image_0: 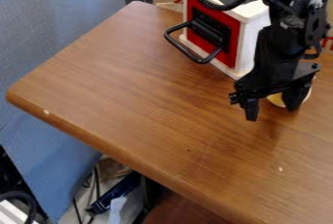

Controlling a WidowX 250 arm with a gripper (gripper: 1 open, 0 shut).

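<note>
My black gripper [250,101] reaches down from the upper right to just above the wooden tabletop [130,92]. A round yellow and white object [293,99] sits partly hidden behind it at the right; I cannot tell whether the fingers touch it or how far apart they are. Behind the gripper stands a white box with a red front [211,35] and a black bar handle sticking out toward the table's middle.
The left and front of the tabletop are clear. Its left edge borders a blue padded surface [53,62], with cables and loose items on the floor below. Cardboard stands at the back behind the box.
</note>
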